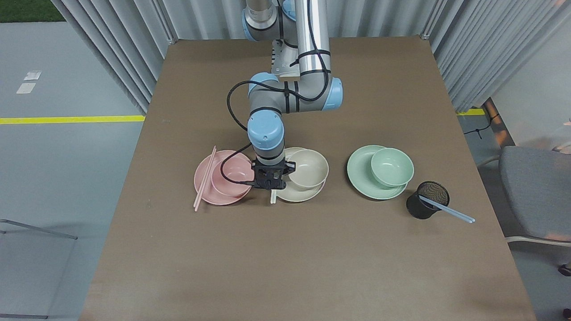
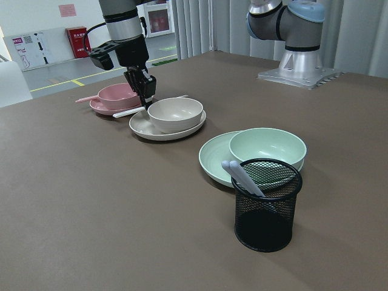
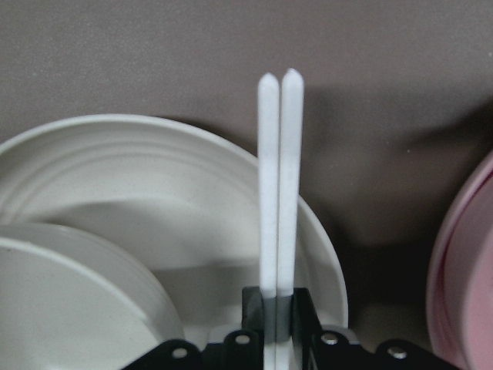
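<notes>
The gripper is over the left rim area of the white plate [image 3: 162,169], with a pair of white chopsticks [image 3: 288,193] lengthwise between its fingers. Both fingers appear closed against them. The sticks extend past the plate rim in the wrist view; whether they rest on it I cannot tell. A white bowl [image 1: 309,166] sits on that plate. A pink bowl [image 1: 232,171] on a pink plate [image 1: 218,198] is just to the left in the front view, with pink chopsticks [image 1: 204,179] across the plate's left side.
A mint bowl [image 1: 392,166] on a mint plate [image 1: 361,182] stands to the right. Further right is a black mesh cup [image 1: 423,207] with light chopsticks [image 1: 455,213] leaning in it. The near half of the table is clear.
</notes>
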